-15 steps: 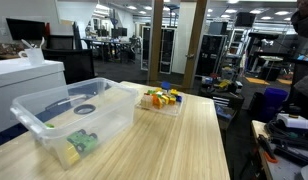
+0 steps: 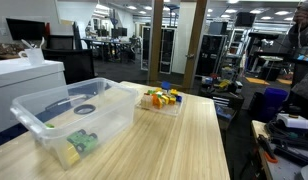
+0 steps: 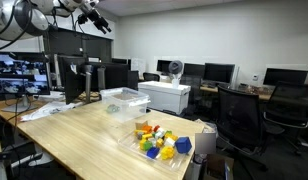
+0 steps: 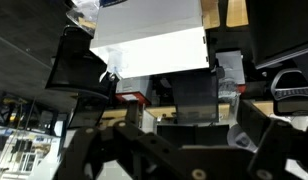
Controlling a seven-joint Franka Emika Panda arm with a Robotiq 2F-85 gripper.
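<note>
High above the table, in the upper left of exterior view 2, my gripper [image 3: 94, 18] is held out at the end of the arm, far from everything on the table. Its dark fingers line the bottom of the wrist view, spread apart, and nothing shows between them. A large clear plastic bin [image 2: 116, 112] stands on the wooden table, with a few green and yellow things [image 2: 79, 143] showing low down through its wall. Farther along is a shallow clear tray [image 3: 144, 151] heaped with blue, yellow, orange, green and red blocks [image 3: 166, 141].
Bare wooden table [image 2: 184, 140] spreads out in front of the bin and tray. A white cabinet [image 3: 166, 96] stands behind the table. Office chairs [image 3: 242, 118] and monitors [image 3: 284, 76] fill the room beyond.
The dark part of the arm in the top right corner of exterior view 1 has shifted slightly. The bin, the tray and the blocks have stayed where they were.
</note>
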